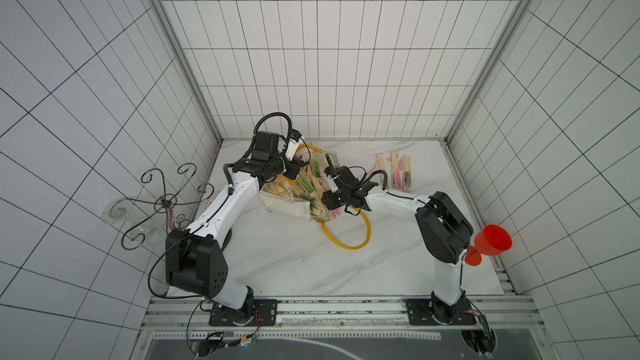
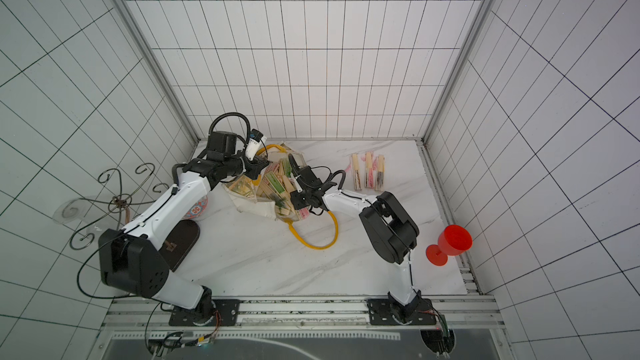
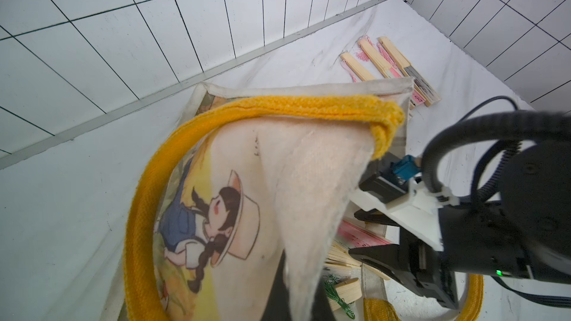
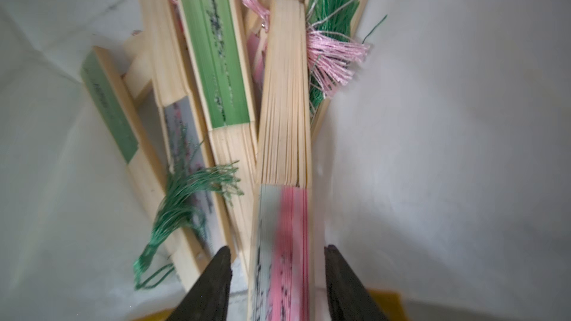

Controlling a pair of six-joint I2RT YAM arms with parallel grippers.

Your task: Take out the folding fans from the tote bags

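A cream tote bag with yellow handles lies spread on the table, its mouth holding several folding fans. Its printed side, a girl in a hat, faces the left wrist view. At the bag's upper left my left gripper is shut on a fold of the white cloth. My right gripper is part open over the bag; a pink-ended folding fan lies between its fingers, with a gap on either side. Green-ended fans with tassels lie beside it.
Three folding fans lie side by side at the back right. A red goblet is at the right edge, a metal scroll stand at the left. The table's front middle is clear.
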